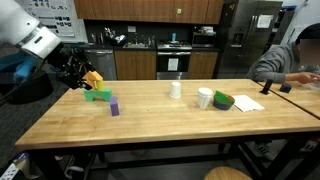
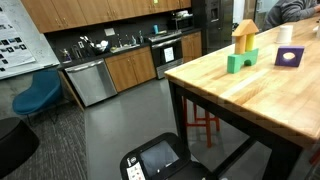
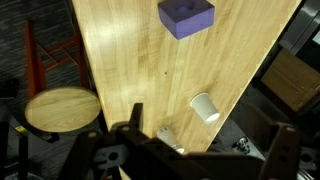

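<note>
My gripper stands open above the table, its black fingers wide apart with nothing visible between them. In the first exterior view the arm reaches in from the left, the gripper (image 1: pixel 76 74) close to a small block stack. That stack has a green block (image 2: pixel 243 61) at the bottom, a yellow block (image 2: pixel 240 44) on it and an orange pointed block (image 2: pixel 246 27) on top. To the right of it, apart, stands a purple block (image 1: pixel 114 106) with a notch. The purple block (image 3: pixel 187 16) shows at the wrist view's top edge.
White cups (image 1: pixel 204 98) and a dark bowl (image 1: pixel 223 101) with green in it stand farther right on the wooden table (image 1: pixel 170 122). A person (image 1: pixel 290 62) sits at the far right end. The table's front middle is clear.
</note>
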